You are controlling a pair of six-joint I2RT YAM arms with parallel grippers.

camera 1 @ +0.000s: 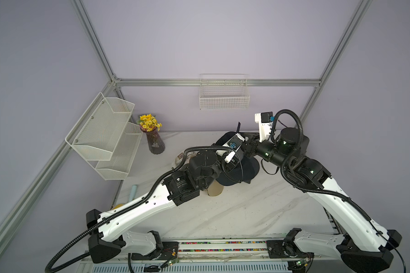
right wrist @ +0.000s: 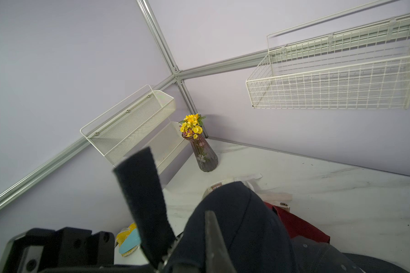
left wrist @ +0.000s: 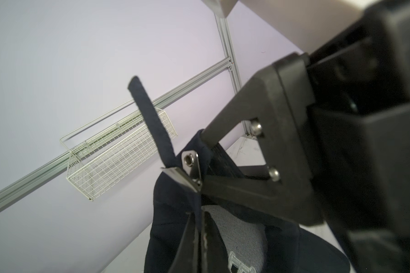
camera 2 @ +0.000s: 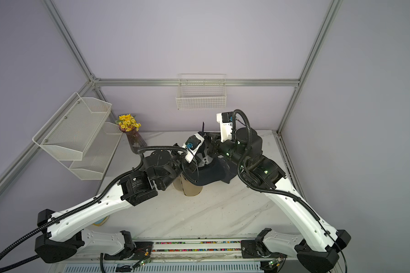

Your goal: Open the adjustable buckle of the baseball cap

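Note:
The navy cap (camera 1: 250, 173) is held up above the table between both arms. In the left wrist view its strap end (left wrist: 148, 109) stands upward from the metal buckle (left wrist: 190, 162), whose flap sticks out sideways. My left gripper is shut on the strap just below the buckle. My right gripper reaches in from the right against the fabric at the buckle, shut, with the cloth at its tips. In the right wrist view the strap rises beside a finger, and the buckle is mostly hidden.
A vase of yellow flowers (camera 1: 154, 138) stands at the back left. A tan cap's brim (camera 2: 191, 188) is below the navy cap. Wire baskets (camera 1: 223, 97) hang on the walls. The front of the table is clear except for a blue and yellow item at the left, partly hidden by the left arm.

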